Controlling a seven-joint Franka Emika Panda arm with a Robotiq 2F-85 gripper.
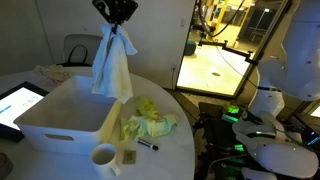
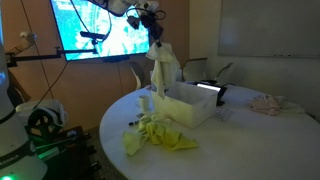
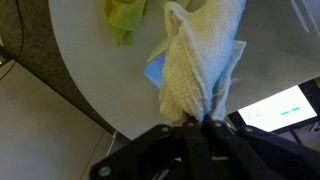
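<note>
A white cloth hangs from my gripper, which is shut on its upper end, high above the table. In exterior view 1 the cloth's lower part overlaps the right side of the white box; in exterior view 2 the cloth hangs beside and above that box. The wrist view shows the cloth bunched at the fingers and spreading away from them. A yellow-green cloth lies crumpled on the table, right of the box. The box's inside is partly hidden by the white cloth.
A white mug and a dark marker are near the front of the table. A lit tablet stands left of the box. A pinkish cloth lies at the far side. Bare table lies right of the yellow cloth.
</note>
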